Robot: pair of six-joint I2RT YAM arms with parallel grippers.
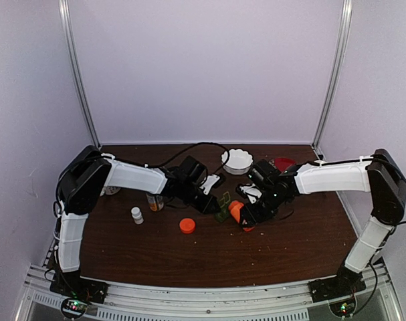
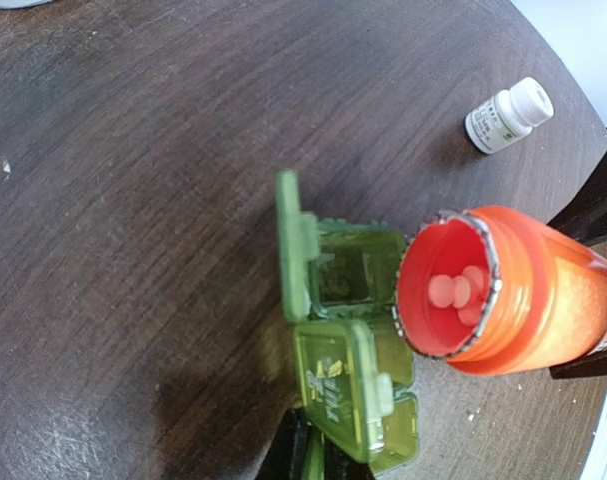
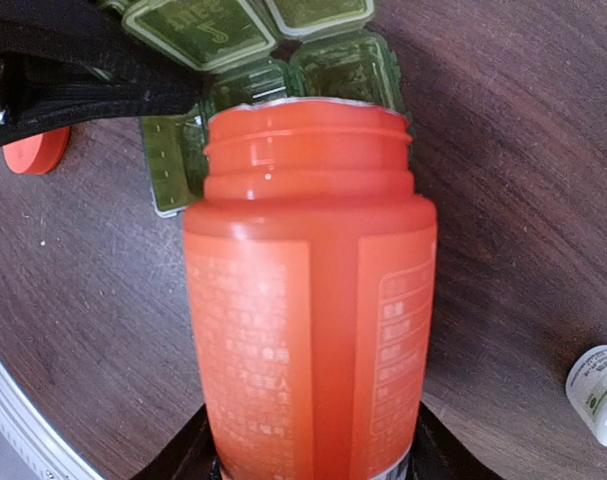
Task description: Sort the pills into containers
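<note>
An uncapped orange pill bottle [image 2: 543, 290] is tilted over the green pill box, its mouth toward the box; several round pills [image 2: 453, 290] show inside it. My right gripper is shut on the bottle's body. The green pill box [image 2: 358, 265] lies on the table with at least one lid raised. At its near end my left gripper is shut on the box, though the exact grip is partly hidden. No pills can be made out in the visible compartments.
A white bottle [image 2: 508, 115] stands close by on the right, and another white bottle [image 1: 137, 215] at left. The orange cap [image 1: 187, 225] lies in front. Behind are a white bowl [image 1: 237, 161] and a red bowl [image 1: 283, 163]. The front table is mostly clear.
</note>
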